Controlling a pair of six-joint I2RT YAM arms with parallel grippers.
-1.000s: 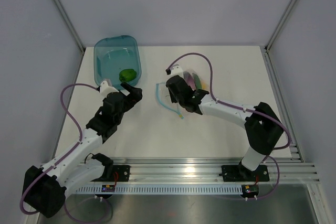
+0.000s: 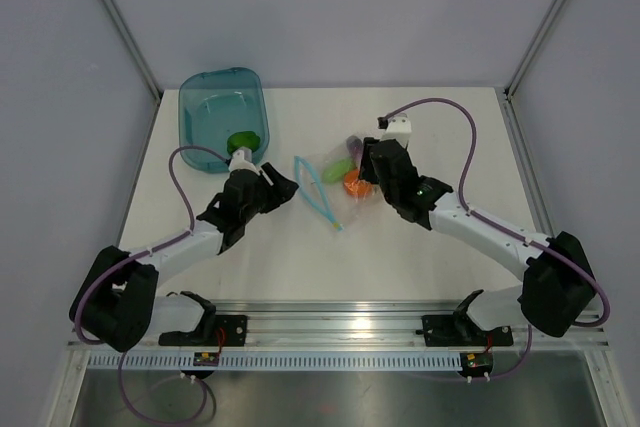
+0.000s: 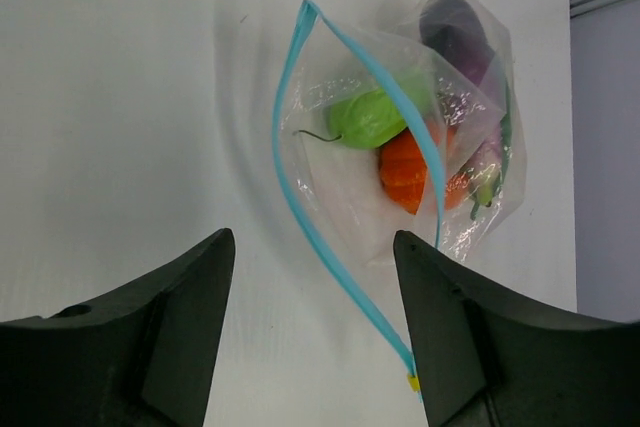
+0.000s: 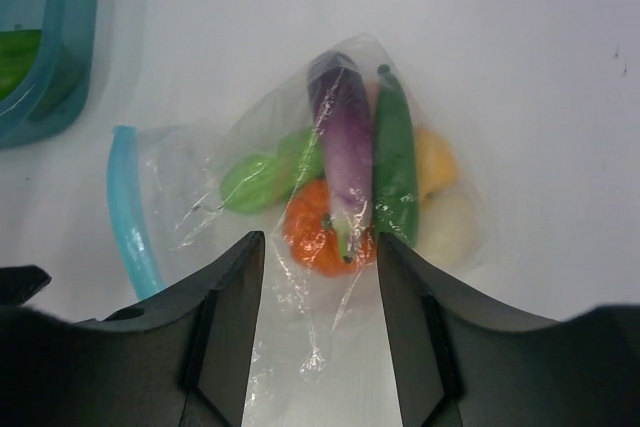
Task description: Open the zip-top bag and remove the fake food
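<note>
A clear zip bag with a blue zip edge lies on the table, its mouth gaping toward my left gripper. Inside it are a green pepper, an orange pumpkin-like piece, an eggplant, a cucumber and a yellow piece. My left gripper stands just left of the mouth, its fingers apart and nothing between them. Above the bag's filled part hovers my right gripper, also open and empty; in the top view its arm covers much of the bag.
A teal bin stands at the back left with a green pepper in it. Table in front of the bag is clear, as is the right back area.
My right gripper has moved right, from the bag's mouth to over its filled part. The left gripper has come right, closer to the mouth.
</note>
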